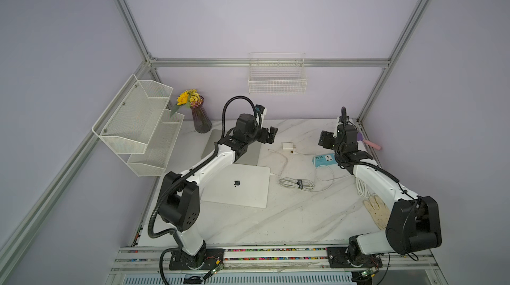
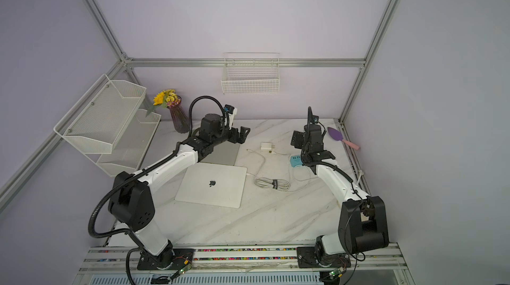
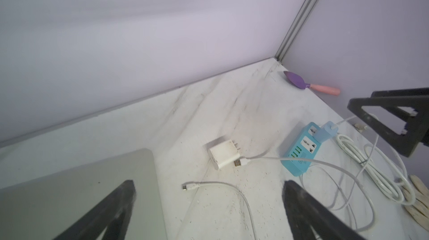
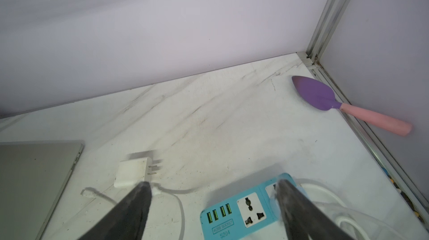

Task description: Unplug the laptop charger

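A white square charger (image 3: 224,153) lies loose on the table with its bare prongs showing, apart from the blue power strip (image 3: 302,147). In the left wrist view, a pale blue plug (image 3: 326,131) sits in the strip's far end. The silver laptop (image 1: 238,185) lies closed at the left of the table, with a white cable at its right edge. Above the grey laptop, my left gripper (image 1: 271,135) is open and empty. My right gripper hovers over the power strip; its fingers stand apart, and one partly hides the plugged end.
A coiled white cable (image 1: 296,183) lies right of the silver laptop. Behind it is a grey laptop (image 3: 89,186). A purple trowel (image 4: 317,93) rests at the right edge, and a glove (image 1: 378,211) lies front right. The table's front middle is bare.
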